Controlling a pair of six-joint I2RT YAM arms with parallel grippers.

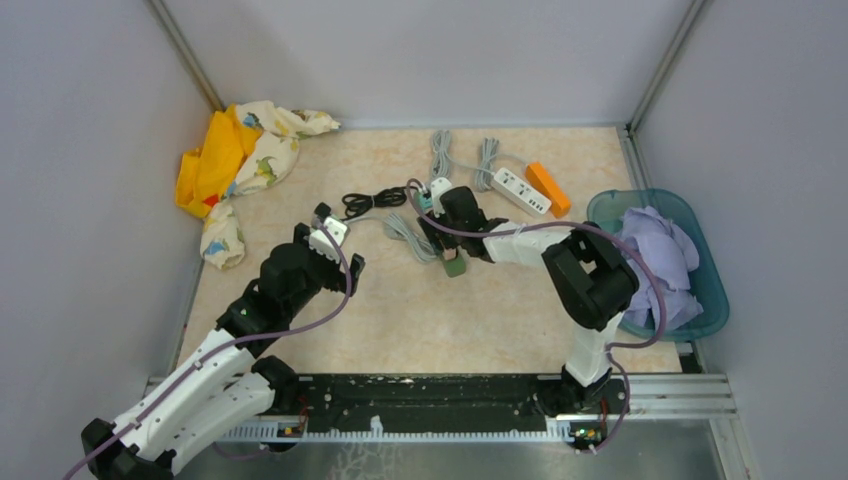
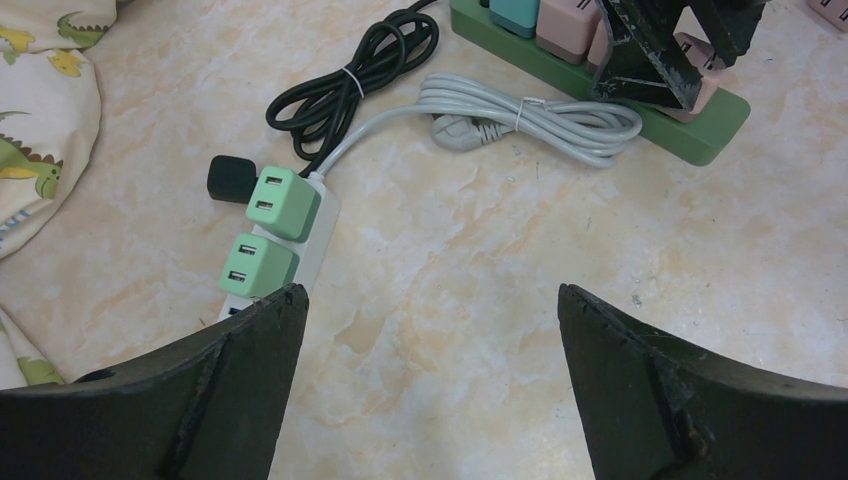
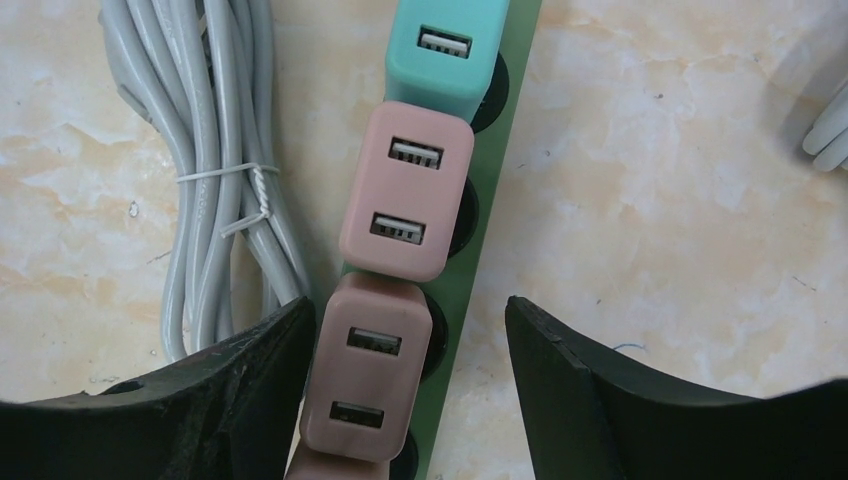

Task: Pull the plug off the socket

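The green power strip [image 2: 690, 140] lies near the table's middle, carrying a teal plug [image 3: 445, 45] and several pink ones. Of the pink plugs, one [image 3: 408, 190] sits beside the teal plug, and another pink plug [image 3: 367, 365] lies closer to my right gripper. That gripper is part open over the strip, its fingers on either side of the strip with a gap to the right finger; contact is not clear. My left gripper stands open above the table, nothing between its fingers. Left of it is a white strip [image 2: 318, 235] with green plugs [image 2: 258, 265].
Bundled grey cable [image 3: 205, 170] lies close along the green strip's left side. Black cable [image 1: 375, 202], a white strip [image 1: 520, 191] and an orange block [image 1: 547, 188] are farther back. A teal basket [image 1: 715, 300] stands at right. The front middle table is clear.
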